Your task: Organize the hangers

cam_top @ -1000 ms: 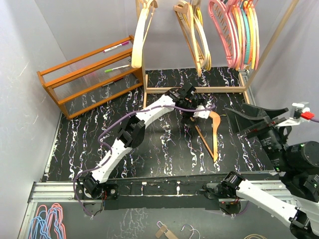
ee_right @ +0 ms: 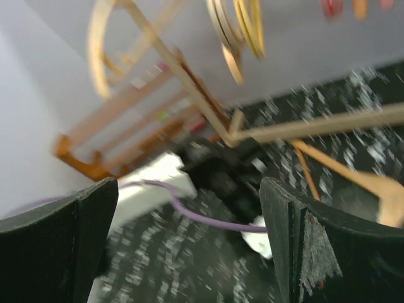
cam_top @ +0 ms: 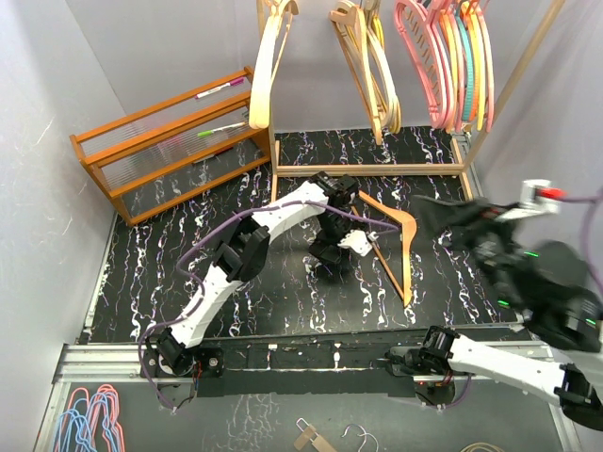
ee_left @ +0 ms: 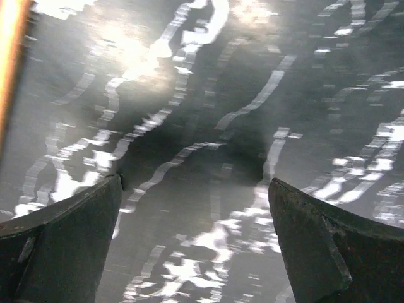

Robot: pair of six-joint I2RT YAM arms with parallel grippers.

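Note:
An orange wooden hanger lies on the black marbled floor in front of the rack, its edge showing at the left of the left wrist view. My left gripper hangs low over the floor just left of that hanger, open, with only bare floor between its fingers. My right gripper is raised at the right, blurred in the top view, open. Hangers hang from the rack above: cream, beige and a row of pink, teal and yellow ones.
A wooden shelf unit with pens stands at the back left. The rack's base bar crosses the back. Blue and pink hangers lie outside at the bottom left. The left part of the floor is clear.
My left gripper has shifted toward the viewer and left, away from the hanger's top. My right gripper has moved about at the right and now sits higher and further left.

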